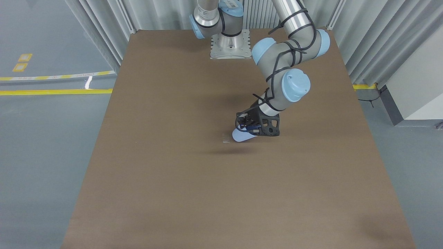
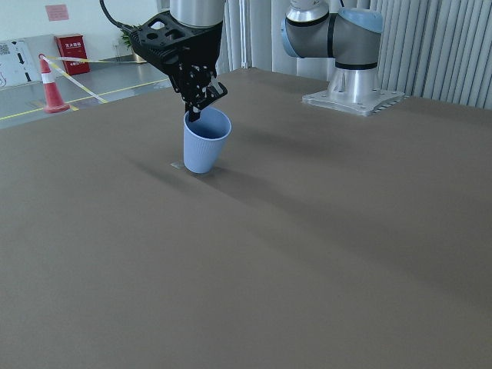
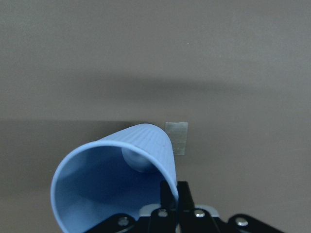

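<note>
A light-blue ribbed cup (image 2: 204,147) is under my gripper (image 2: 194,104), upright or slightly tilted in the left view, beside a small pale tape square (image 3: 177,138) on the brown table. In the wrist view the cup (image 3: 95,190) opens toward the camera, and my gripper is shut on its rim, one black finger inside and one outside. In the front view the cup (image 1: 240,135) is mostly hidden beneath my gripper (image 1: 251,126).
The table (image 1: 199,186) is otherwise clear. My own arm's base (image 1: 230,50) stands at the far edge. Floor, curtains and a white wall surround the table.
</note>
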